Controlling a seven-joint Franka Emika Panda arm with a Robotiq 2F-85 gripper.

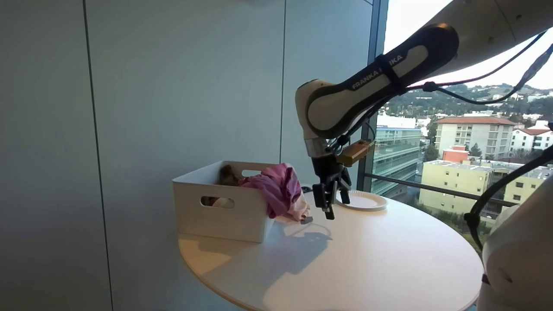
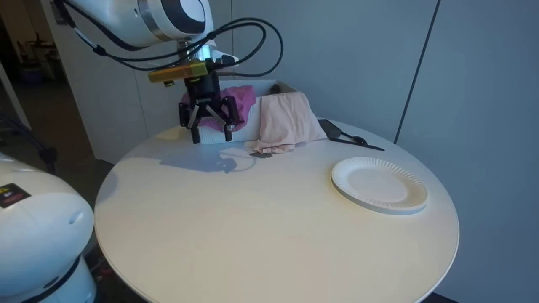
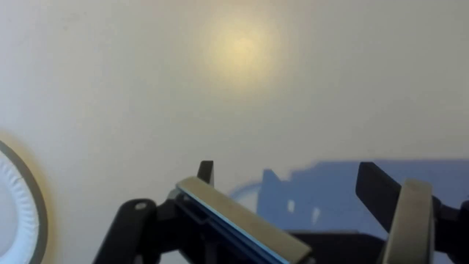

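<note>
My gripper hangs above the table, its fingers apart and nothing between them. In the wrist view the two finger pads stand well apart over bare table and shadow. Behind the gripper in exterior view 2 is a white box with a purple cloth draped over its rim. A pale pink cloth hangs down the box's side to the tabletop. Paper plates lie on the table, apart from the gripper; part of their rim shows at the left of the wrist view.
Black utensils lie between the box and the plates, close to the wall. A small dark item rests by the pink cloth's lower edge. Most of the round table's front and middle is clear.
</note>
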